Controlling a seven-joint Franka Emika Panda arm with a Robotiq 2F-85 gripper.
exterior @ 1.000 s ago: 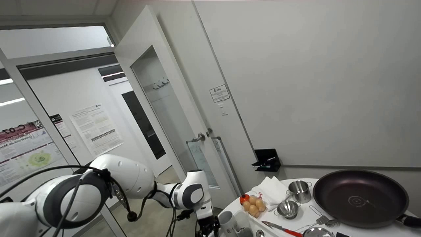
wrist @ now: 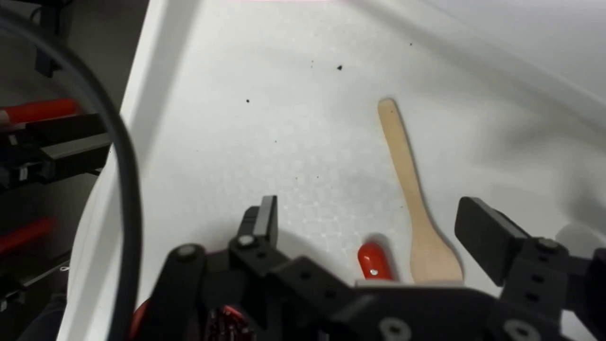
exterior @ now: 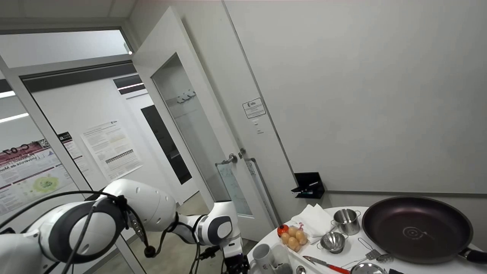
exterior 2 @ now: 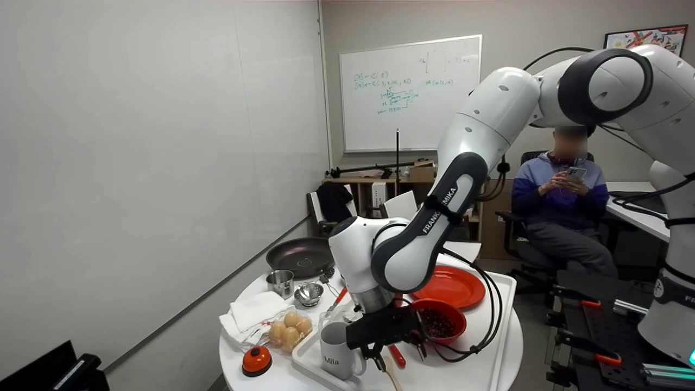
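In the wrist view my gripper is open, its two fingers wide apart over the white tray point(wrist: 227, 142), with nothing held. Between and below the fingers lie a wooden spoon point(wrist: 404, 165) and the red handle end point(wrist: 373, 261) of another utensil, partly hidden by the gripper body. The mug marked Mila point(exterior 2: 337, 352) stands upright on the tray, close beside the gripper in the second exterior view. A red bowl point(exterior 2: 454, 333) with dark red bits inside sits on the tray on the gripper's other side. Behind it lies a red plate point(exterior 2: 456, 287).
Beyond the tray are eggs point(exterior 2: 290, 331), a red-topped service bell point(exterior 2: 257, 361), a white cloth point(exterior 2: 251, 313), metal cups point(exterior 2: 280, 283) and a large pan point(exterior 2: 301, 258). Looped cables point(exterior 2: 482, 339) hang by the bowl. The tray's far part in the wrist view is bare.
In the first exterior view the wrist and gripper have shifted slightly left and down. The objects on the table look unmoved.
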